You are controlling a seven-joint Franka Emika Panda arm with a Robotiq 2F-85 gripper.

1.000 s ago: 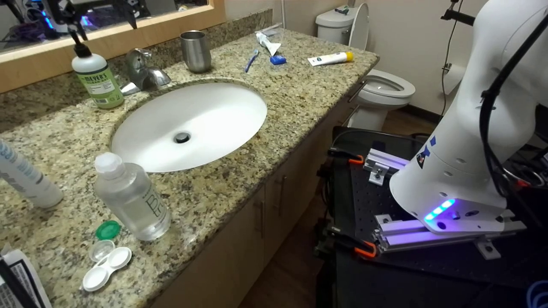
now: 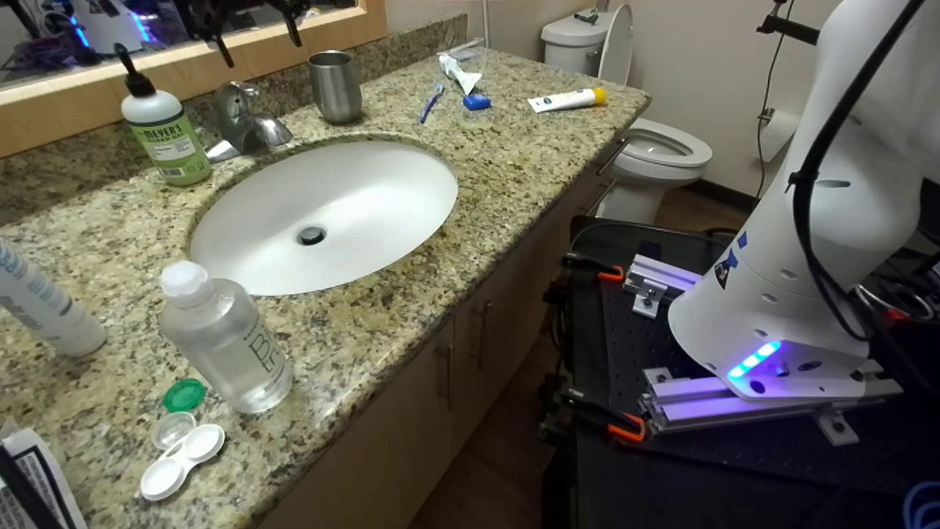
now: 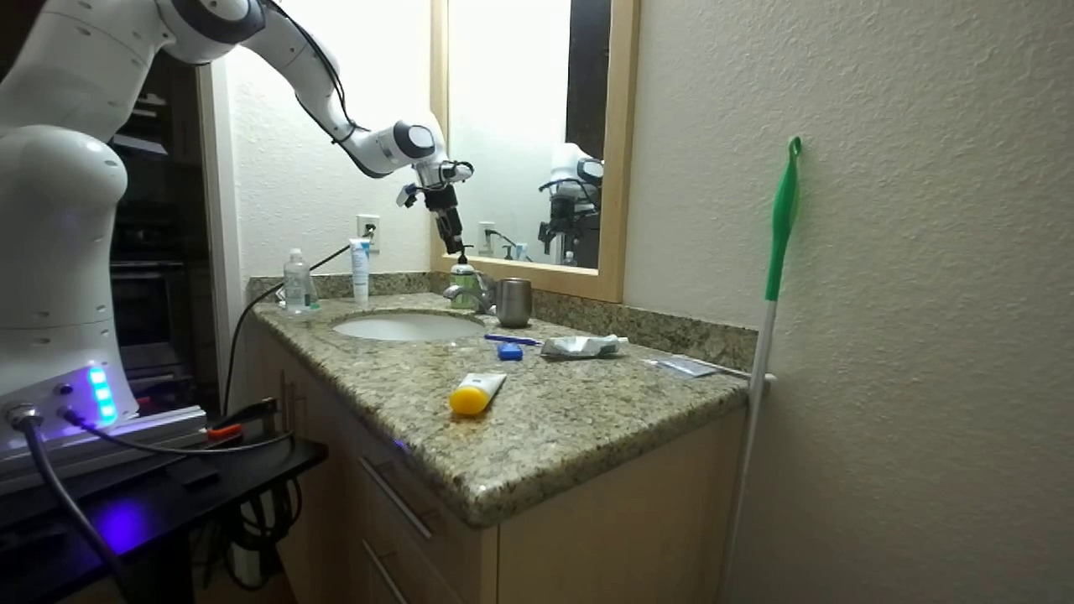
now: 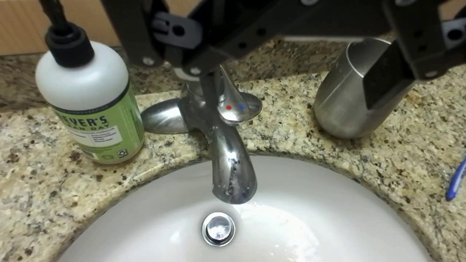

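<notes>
My gripper (image 2: 262,51) stands open above the back of the counter, nothing between its fingers. In the wrist view, one finger overlaps the chrome faucet (image 4: 233,174). The other finger's dark pad (image 4: 389,76) covers part of the steel cup (image 4: 338,102). Left of the faucet is the soap pump bottle (image 4: 94,104), with a green label and black pump. All three stand upright along the sink's back edge. Exterior view 2 shows the gripper (image 3: 453,236) near the top of the soap pump; contact cannot be judged there.
The white sink (image 2: 388,207) is empty. A clear bottle (image 2: 233,344), a white tube (image 2: 48,304) and a contact lens case (image 2: 182,461) occupy the near counter. Farther off lie a toothbrush (image 2: 431,104), blue floss box (image 2: 476,102) and yellow-capped tube (image 2: 568,100). A mirror (image 3: 508,121) rises behind.
In exterior view 1, my gripper has moved right, from above the soap bottle towards the faucet and cup. It is open in both frames. The counter objects have stayed in place.
</notes>
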